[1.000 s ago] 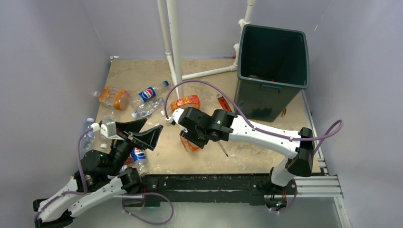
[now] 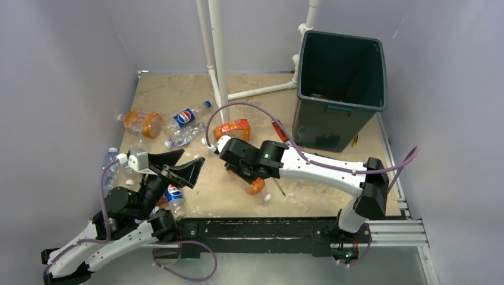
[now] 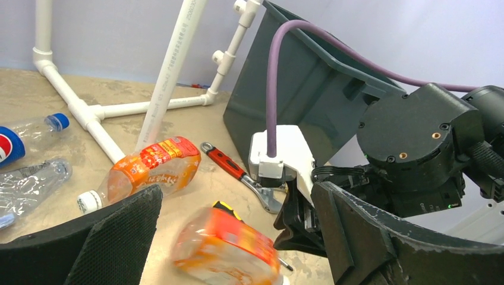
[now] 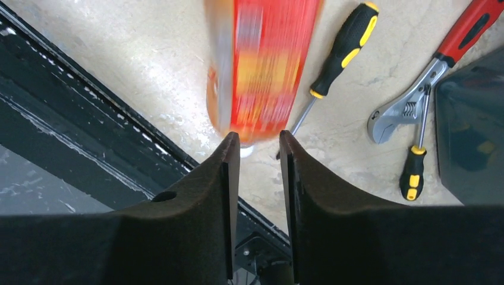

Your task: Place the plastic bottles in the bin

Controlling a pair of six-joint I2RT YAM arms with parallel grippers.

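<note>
My right gripper has its fingers drawn close together, with floor showing between them. Right at its tips is an orange-labelled bottle (image 4: 264,77), blurred; whether the tips pinch it I cannot tell. In the left wrist view this bottle (image 3: 229,246) is tilted beside the right gripper. Open and empty, my left gripper (image 2: 189,163) is over the left side of the table. A second orange-labelled bottle (image 2: 233,129) lies behind the right gripper. Further left are a Pepsi bottle (image 2: 185,116), a clear bottle (image 2: 187,134) and another orange one (image 2: 142,122). The green bin (image 2: 324,124) stands back right.
White pipes (image 2: 220,59) rise at the back middle. A red-handled wrench (image 3: 226,163) and two screwdrivers (image 4: 347,47) lie between the bottles and bin. More bottles (image 2: 110,169) lie around the left arm. The table's front right is clear.
The orange-labelled bottle by the right gripper has shifted to the right and towards the front edge, its cap now showing. The right gripper moved slightly left. The left arm stayed still.
</note>
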